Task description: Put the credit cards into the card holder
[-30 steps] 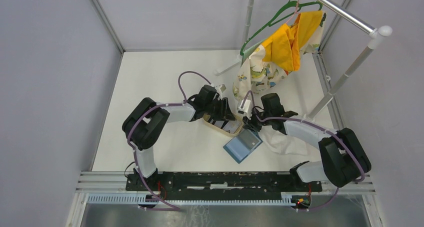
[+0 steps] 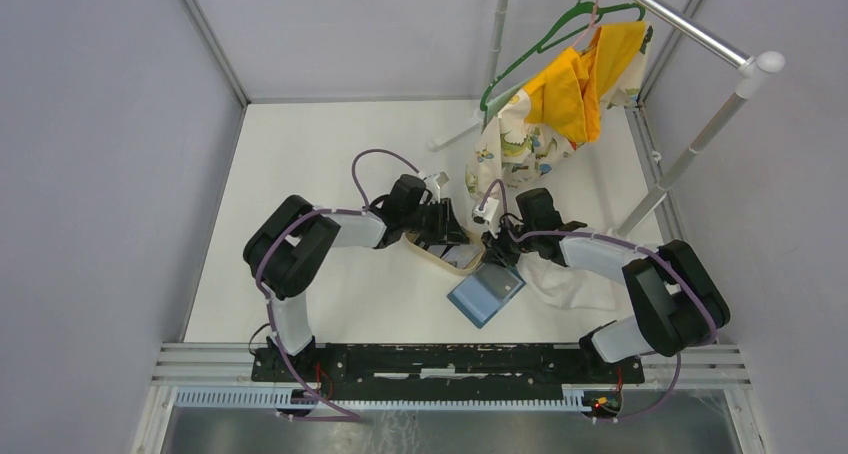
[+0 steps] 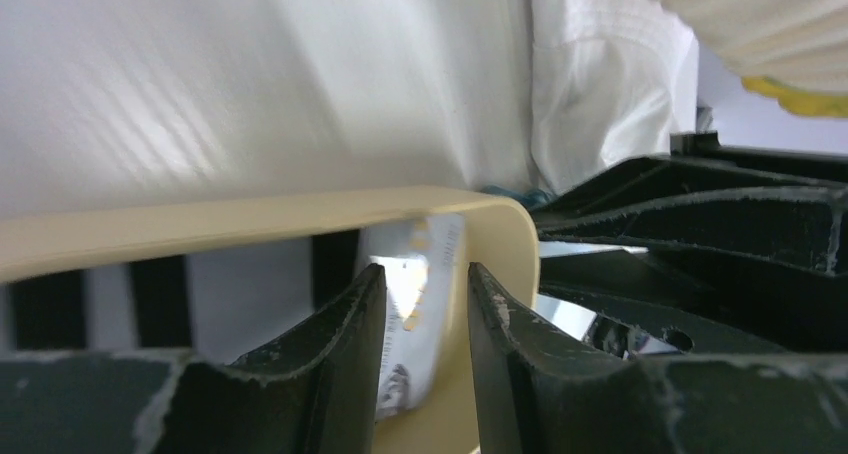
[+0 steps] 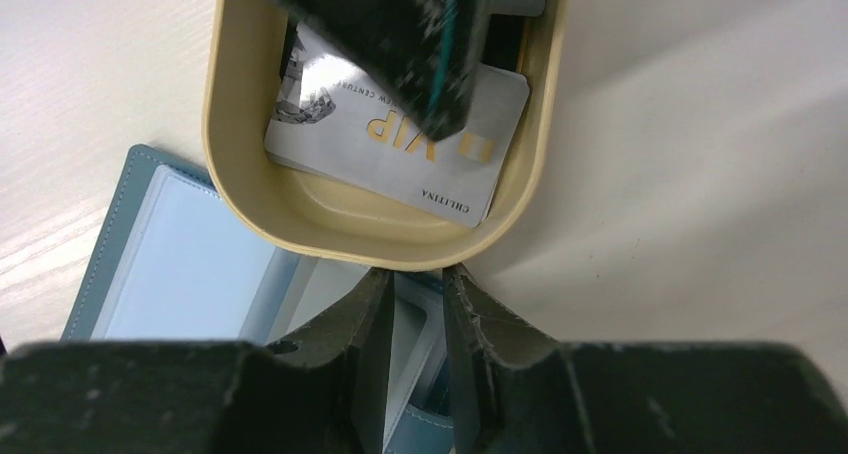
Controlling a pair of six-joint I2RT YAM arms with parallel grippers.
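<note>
In the right wrist view, a silver VIP card (image 4: 350,139) lies in the beige tray (image 4: 225,149). One finger (image 4: 450,94) of my left gripper reaches over it. The left gripper is at the tray's end, its fingertips apart; card and tray wall show through the gap, and whether it grips anything is unclear. The blue-grey card holder (image 2: 487,292) lies opened out beside the tray. Over the holder's tray-side edge, my right gripper has its fingers apart, and part of the holder (image 4: 405,319) shows between them.
More cards with dark stripes (image 3: 160,299) sit in the tray. A white cloth (image 2: 575,282) lies right of the holder. Behind, a rack bears hanging yellow cloth (image 2: 580,89). The left side of the table (image 2: 290,164) is clear.
My right gripper has shifted slightly left, closer to the tray, and its arm has drawn in. The left gripper has moved slightly left. Tray and holder look unmoved.
</note>
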